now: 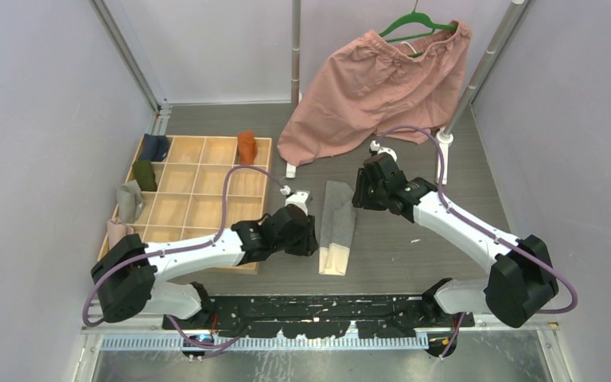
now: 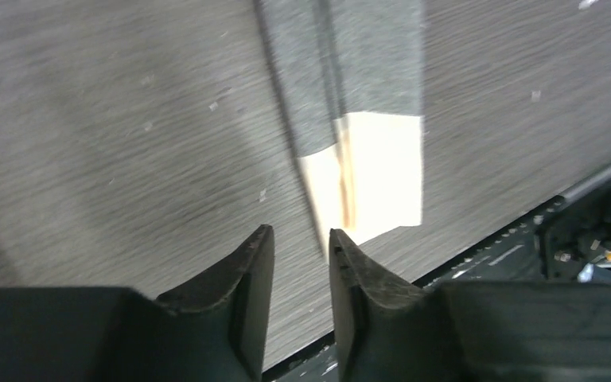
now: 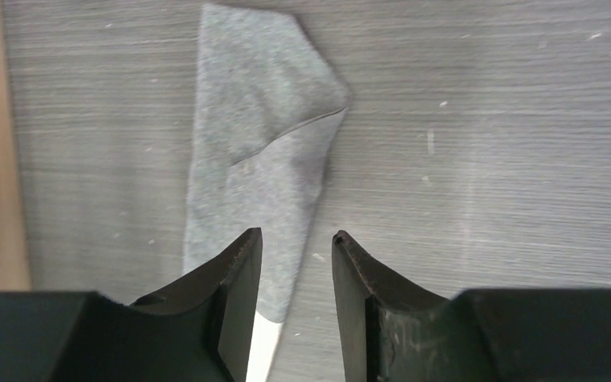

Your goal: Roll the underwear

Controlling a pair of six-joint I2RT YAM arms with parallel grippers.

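The grey underwear (image 1: 337,215) lies folded into a narrow, upright strip on the floor between my arms, its cream waistband (image 2: 382,167) at the end nearest me. My left gripper (image 1: 306,243) hangs open just left of the waistband end; in its wrist view the band lies beyond the fingertips. My right gripper (image 1: 359,199) is open above the top right of the strip, with nothing held; its wrist view shows the grey far end (image 3: 262,79) ahead of the fingers.
A wooden divided box (image 1: 195,192) with several rolled garments stands at the left. Pink shorts (image 1: 370,103) on a green hanger drape at the back. The floor right of the underwear is clear.
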